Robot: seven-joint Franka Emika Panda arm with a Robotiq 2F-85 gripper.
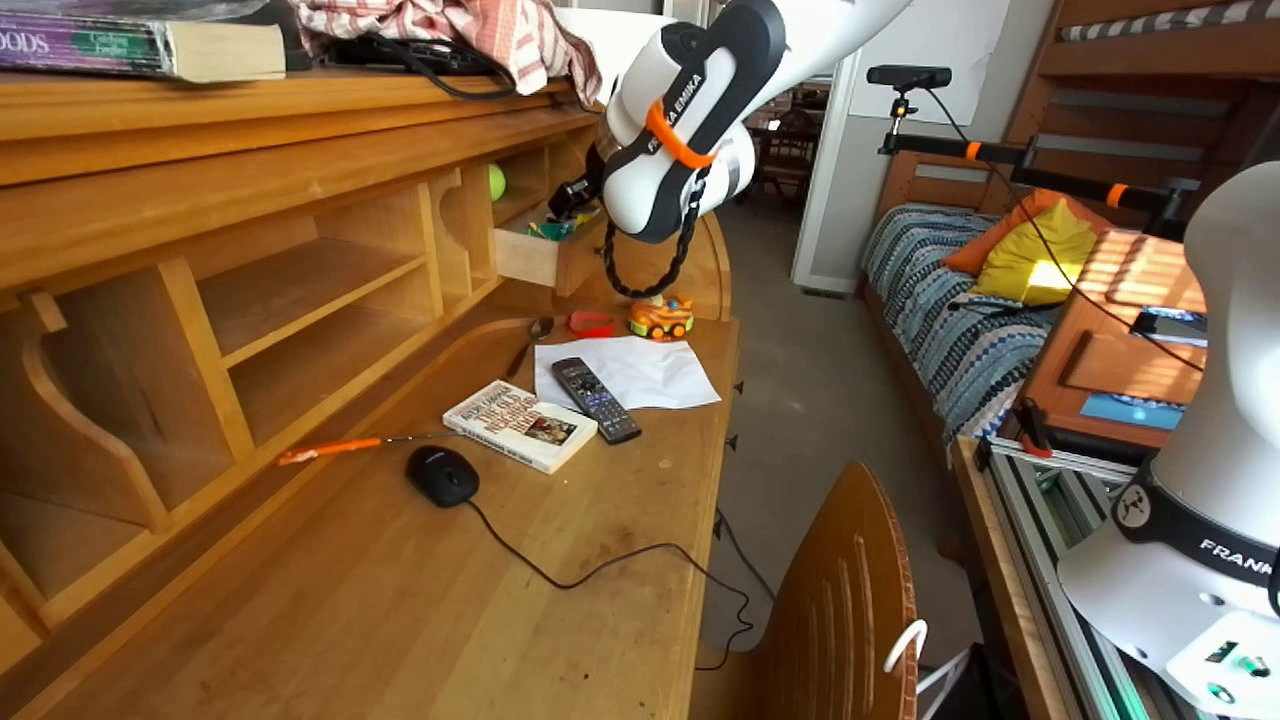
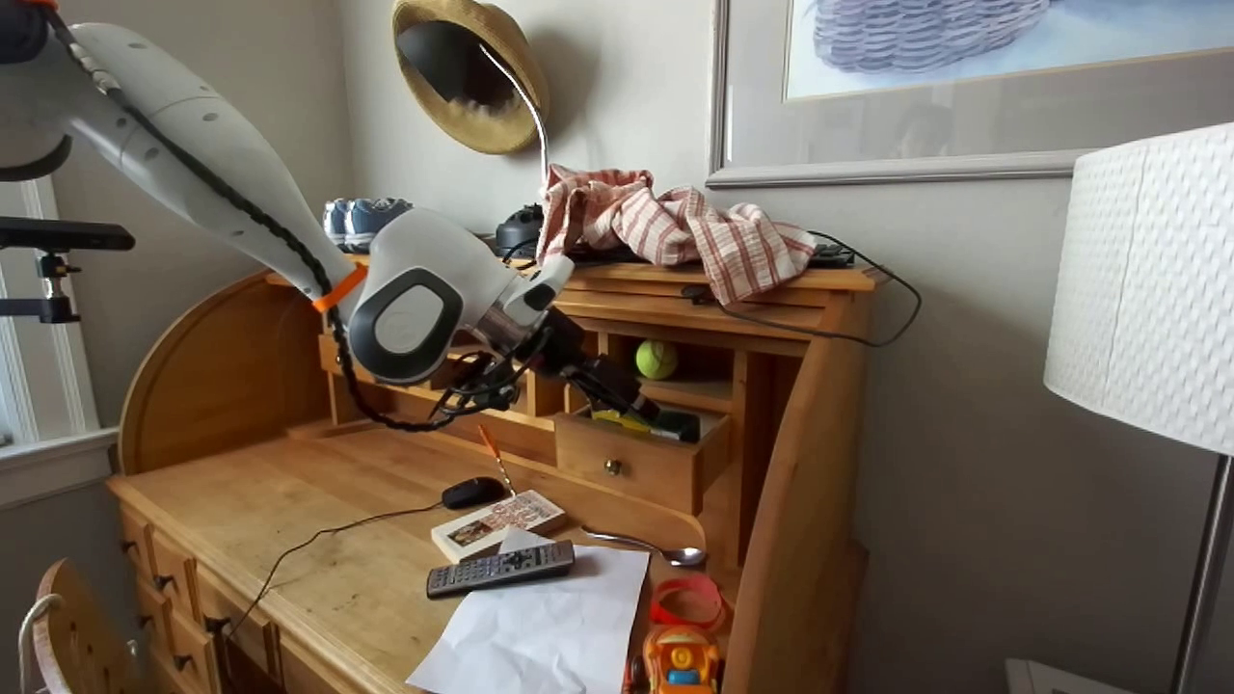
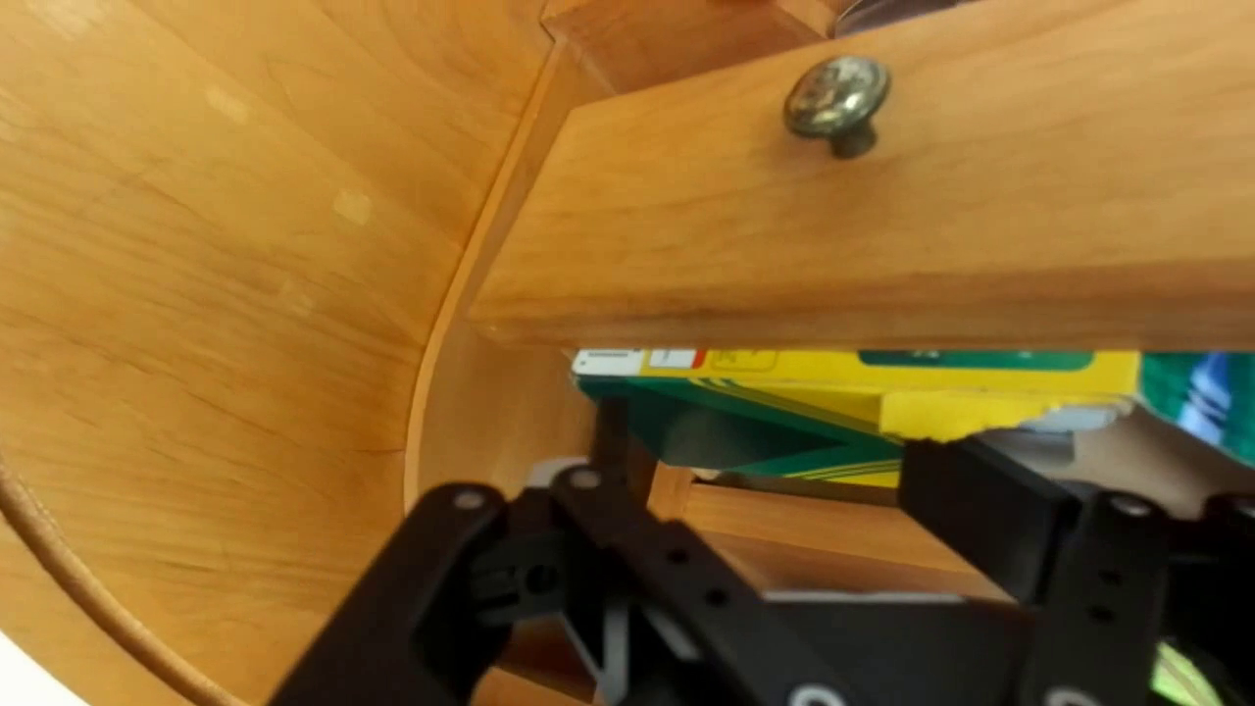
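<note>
A small wooden drawer (image 2: 630, 463) with a metal knob (image 3: 837, 100) stands pulled out of the desk's upper shelves. Inside it lies a yellow and green box (image 3: 765, 406), its right end torn in the wrist view. My gripper reaches over the drawer with its fingers spread apart. One finger is by the box's left end and the other overlaps its lower right edge in that view; whether they touch it I cannot tell. Seen from exterior view 2, the gripper's dark fingers (image 2: 619, 384) point down into the drawer.
A tennis ball (image 2: 657, 360) sits in the cubby above the drawer. Below on the desk are a spoon (image 2: 683, 556), a red ring (image 2: 688, 601), an orange toy car (image 2: 680, 661), a remote (image 2: 499, 569), a book (image 2: 497, 524) and a mouse (image 2: 473, 493). The desk's curved side panel stands close by.
</note>
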